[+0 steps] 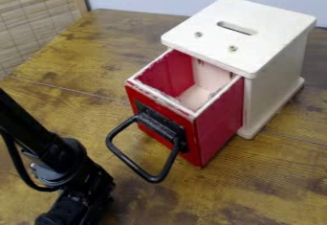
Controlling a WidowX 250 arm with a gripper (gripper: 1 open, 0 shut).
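A white wooden box [278, 71] with a slot and two screws on top stands on the right. Its red drawer [217, 126] is pulled well out toward the front left, showing a bare pale interior, with a black loop handle [155, 177] on its front. My black arm [54, 157] reaches in from the left edge, left of the handle and apart from it. Its gripper end is at the bottom edge, and its fingers cannot be made out.
The brown wooden table [90, 76] is clear behind the arm and in front of the drawer. A bamboo mat [26, 23] lies at the back left, and a pale wall runs along the back.
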